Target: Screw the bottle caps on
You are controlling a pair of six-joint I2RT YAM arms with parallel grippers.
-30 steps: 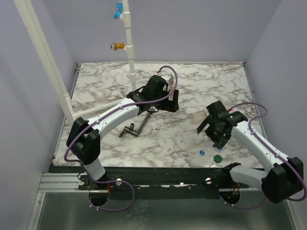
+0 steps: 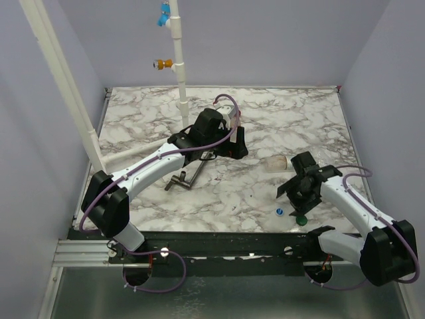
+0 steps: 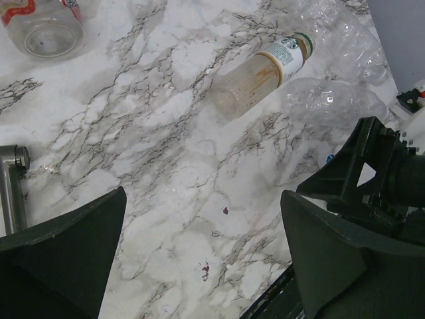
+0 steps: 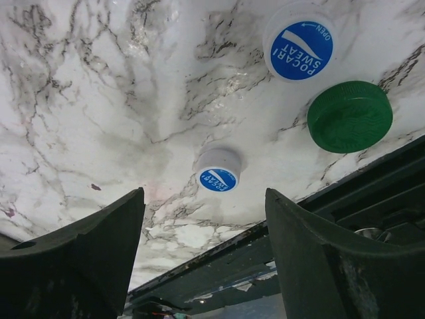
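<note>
My right gripper stands open over the caps at the right front, empty. Below it in the right wrist view are a small white cap with a blue top [image 4: 218, 173], a larger one [image 4: 299, 46] and a green cap [image 4: 349, 116]. My left gripper hangs open at the centre, above bare marble. In the left wrist view lie an uncapped-looking labelled bottle [image 3: 249, 83], crumpled clear bottles [image 3: 329, 103] at the right and a red-labelled bottle [image 3: 50, 36] at the top left.
A metal pipe fitting [image 2: 189, 179] lies left of centre. White pipes with valves [image 2: 178, 53] stand at the back left. The table's front edge [image 2: 219, 232] is just below the caps. The front middle of the marble is clear.
My right gripper has moved down and toward the front edge, over the caps. The left arm shifted slightly about a second ago and is now nearly still.
</note>
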